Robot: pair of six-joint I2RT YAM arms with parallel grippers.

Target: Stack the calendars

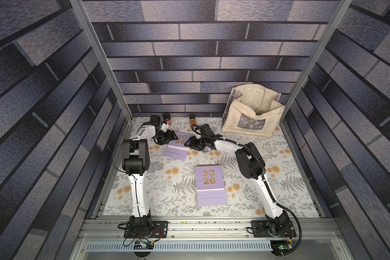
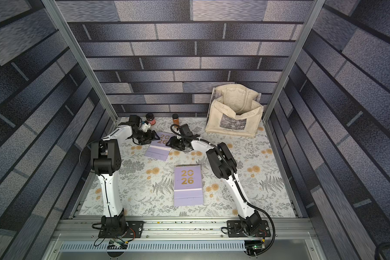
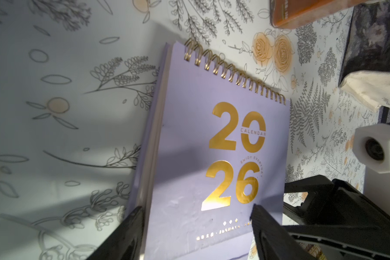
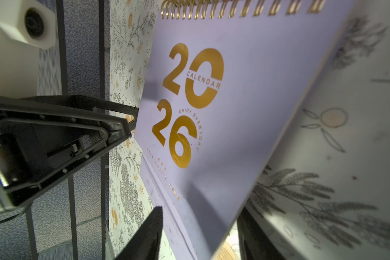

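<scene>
A lilac 2026 calendar (image 1: 176,151) lies slightly turned at the back left, between both grippers. My left gripper is open at its left long edge and over its cover. My right gripper is open around the opposite edge of that calendar, its fingertips close to the cover. A second lilac calendar (image 1: 210,195) lies flat at the front middle, apart from the first.
A canvas tote bag (image 1: 252,121) stands at the back right. Two small jars, one with amber contents (image 1: 192,121) and one reddish (image 2: 150,119), stand behind the back calendar. The front left table is clear.
</scene>
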